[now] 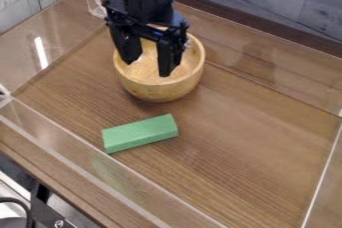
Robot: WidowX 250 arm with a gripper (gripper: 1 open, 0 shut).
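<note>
A green rectangular block (139, 133) lies flat on the wooden table, in front of and a little left of a round yellow bowl (171, 84). My black gripper (147, 50) is over the bowl, its open fingers apart, covering much of the bowl's inside; what the bowl holds there is mostly hidden.
The wooden table (241, 162) is clear to the right and front. A pale wall and edge run along the back right, and cables lie off the table at the lower left.
</note>
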